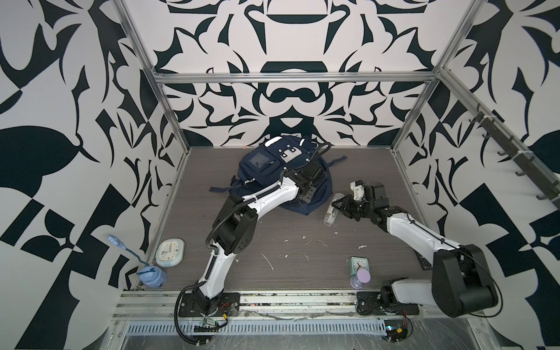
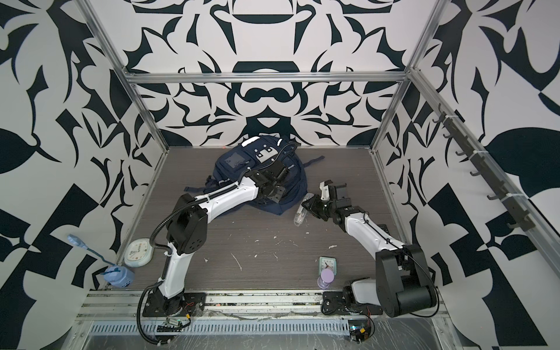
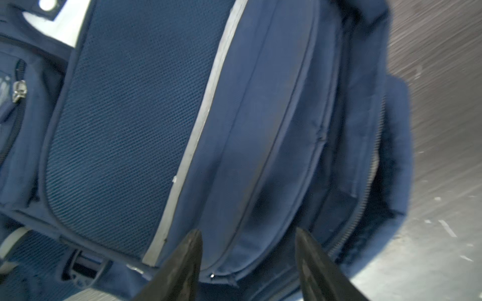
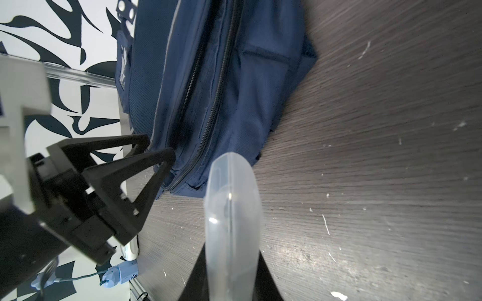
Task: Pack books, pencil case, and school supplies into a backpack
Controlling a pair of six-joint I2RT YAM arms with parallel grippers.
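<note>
A navy backpack [image 1: 265,166] lies at the back middle of the table; in the right wrist view its zipped opening [image 4: 213,110] faces the camera. My left gripper is over the backpack's near right side, its fingers [image 3: 186,266] apart with only navy cloth behind them. To the right of the bag, my right gripper [image 1: 342,206] is shut on a long translucent case [image 4: 232,225]. That case [image 1: 330,218] hangs tilted just off the backpack's right edge; its contents are hard to make out. The left fingertips are partly hidden by the arm from above.
A pale round clock [image 1: 169,252] and a blue desk lamp [image 1: 152,276] stand at the front left. Near the front right are a small green clock [image 1: 359,263] and a purple-lidded container [image 1: 361,277]. The middle front of the table is mostly clear.
</note>
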